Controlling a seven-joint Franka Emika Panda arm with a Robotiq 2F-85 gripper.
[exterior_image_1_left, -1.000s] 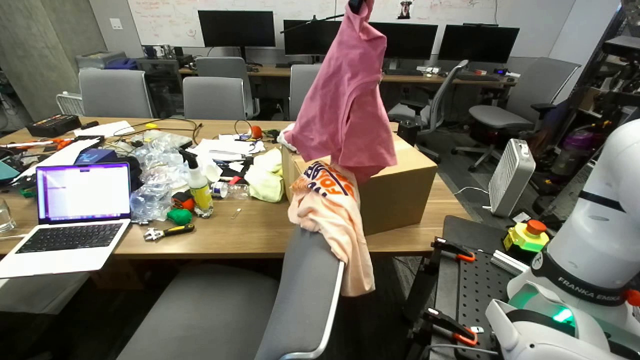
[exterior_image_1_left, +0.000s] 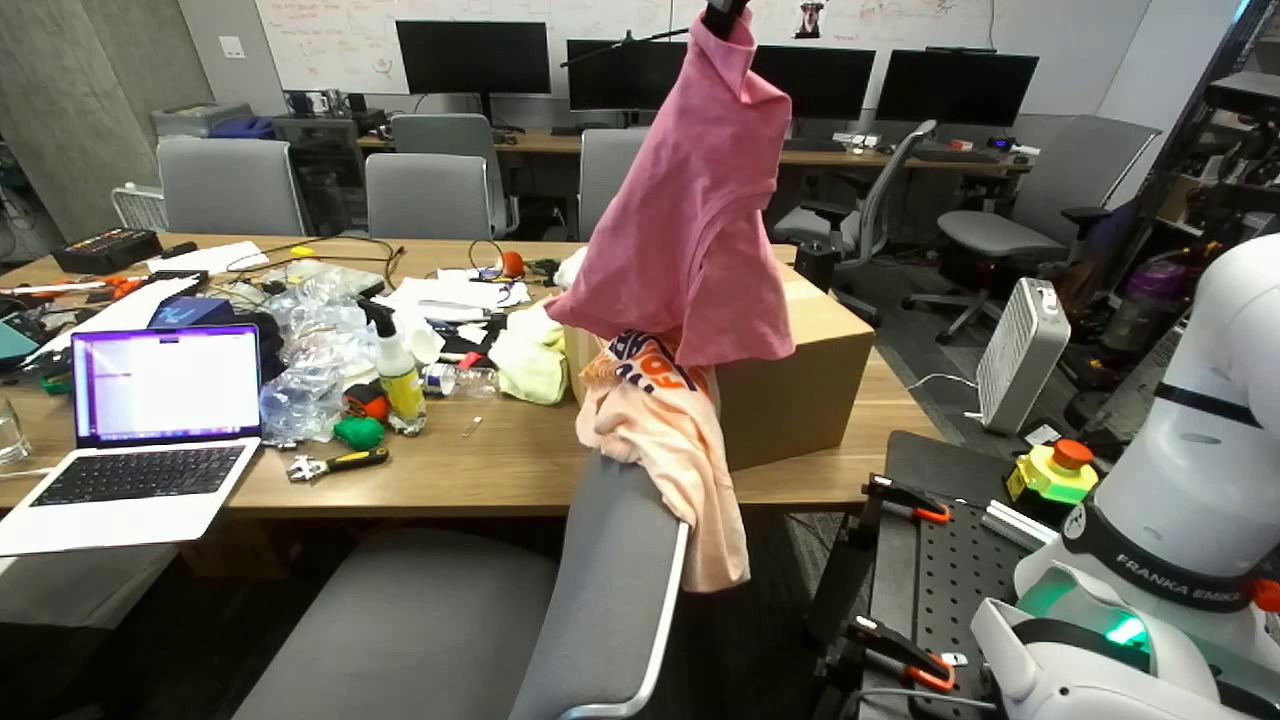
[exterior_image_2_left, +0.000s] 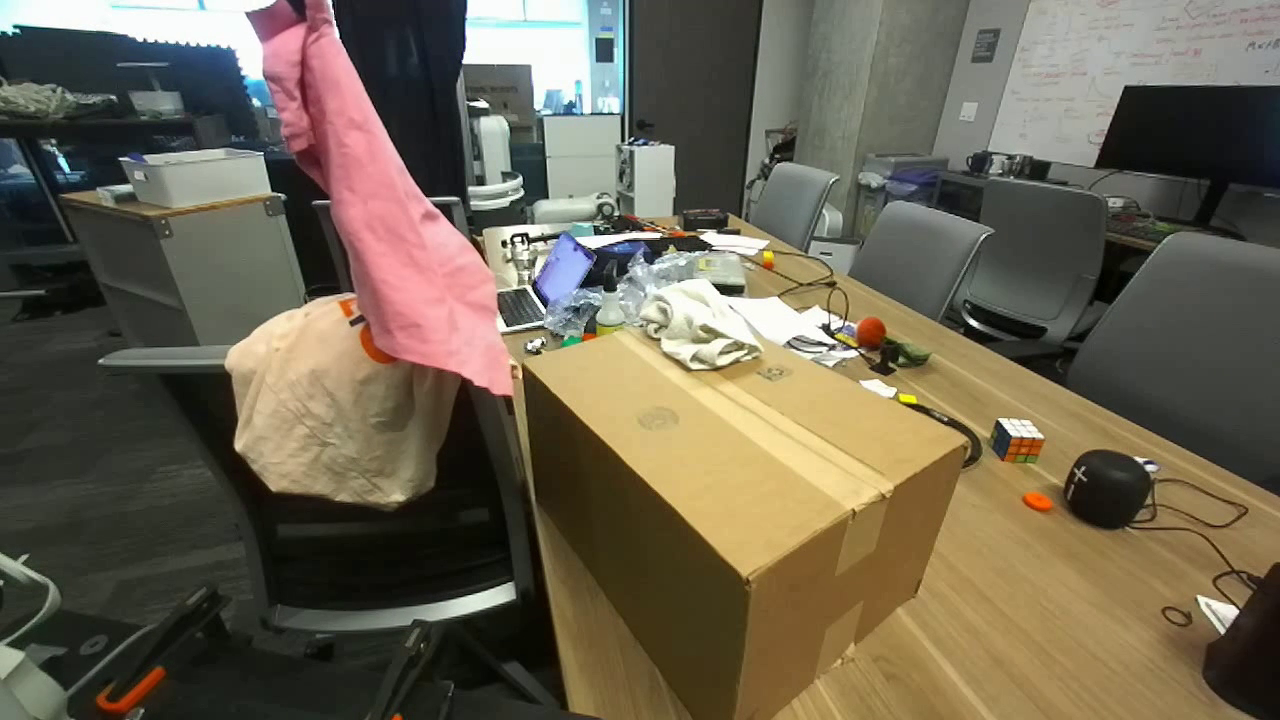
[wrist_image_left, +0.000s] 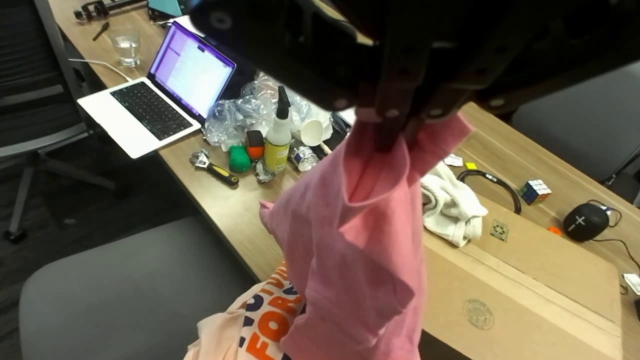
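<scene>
A pink cloth garment (exterior_image_1_left: 708, 228) hangs from my gripper, which is shut on a gathered fold at its top. The gripper's dark fingertips (exterior_image_1_left: 722, 18) are just inside the upper edge of exterior view 1. In exterior view 2 the pink garment (exterior_image_2_left: 396, 240) hangs slantwise in front of a peach shirt (exterior_image_2_left: 342, 402) with orange lettering. That shirt is draped over the back of a grey chair (exterior_image_1_left: 618, 540). The garment's lower edge overlaps the shirt in all views; whether they touch I cannot tell.
A large cardboard box (exterior_image_2_left: 696, 480) stands on the table beside the chair, with a white cloth (exterior_image_2_left: 698, 324) on top. Further left are a spray bottle (exterior_image_1_left: 399, 372), a wrench (exterior_image_1_left: 338, 464) and an open laptop (exterior_image_1_left: 156, 420). The chair seat (exterior_image_1_left: 396, 624) is bare.
The pink garment has shifted slightly right at its top and swung, its lower left corner now further left and lower. The peach shirt, chair and box have stayed put.
</scene>
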